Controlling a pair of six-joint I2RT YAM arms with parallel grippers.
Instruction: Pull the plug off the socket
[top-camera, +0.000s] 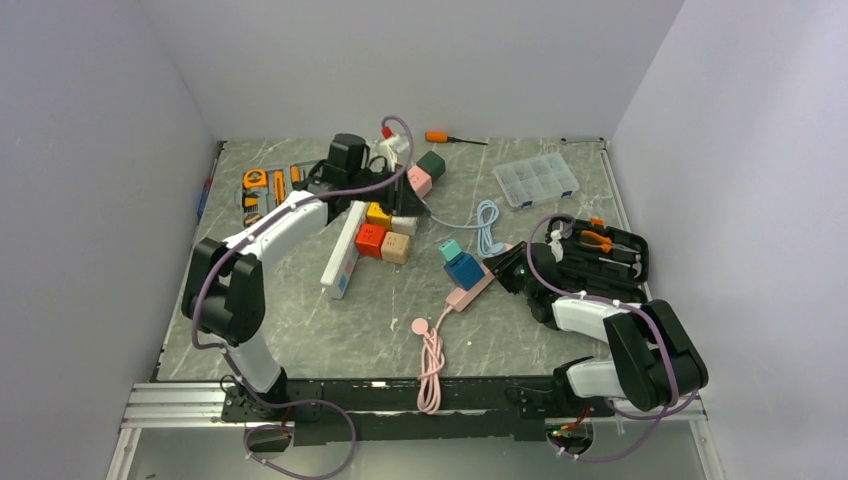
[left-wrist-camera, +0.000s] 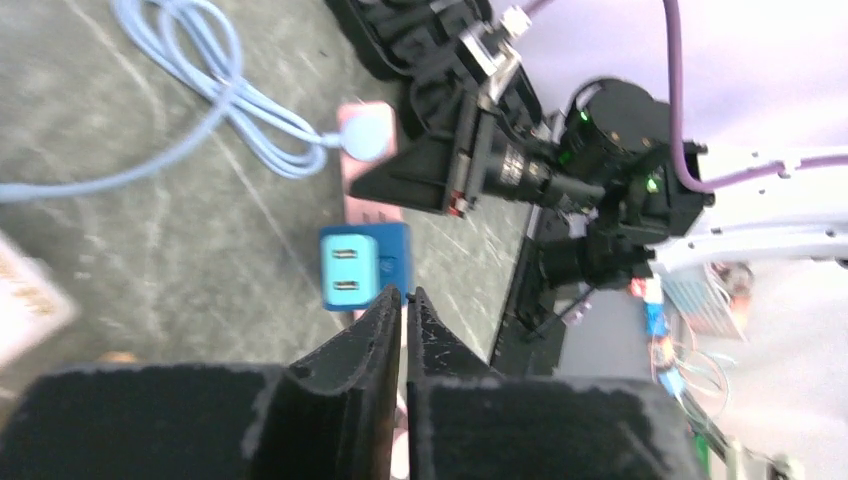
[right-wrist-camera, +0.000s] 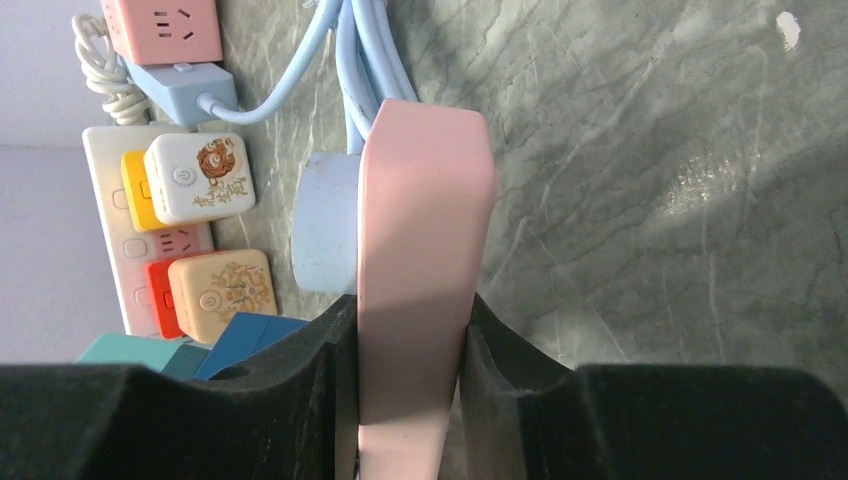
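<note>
The pink power strip (top-camera: 468, 292) lies slanted at mid-table, with a blue plug (top-camera: 465, 271) and its teal adapter (top-camera: 449, 249) seated on it. At the strip's far end a light blue round plug (left-wrist-camera: 366, 137) sits against it, corded in light blue. My right gripper is shut on the strip near that end. Away to the back left of the blue plug, my left gripper has its fingers together with nothing between them. The contact faces between blue plug and strip are hidden.
Left of centre stands a white strip (top-camera: 345, 250) with red (top-camera: 370, 239) and tan (top-camera: 395, 248) cube plugs. A black toolbox (top-camera: 610, 262) lies right of the right gripper. Bare table shows at front left.
</note>
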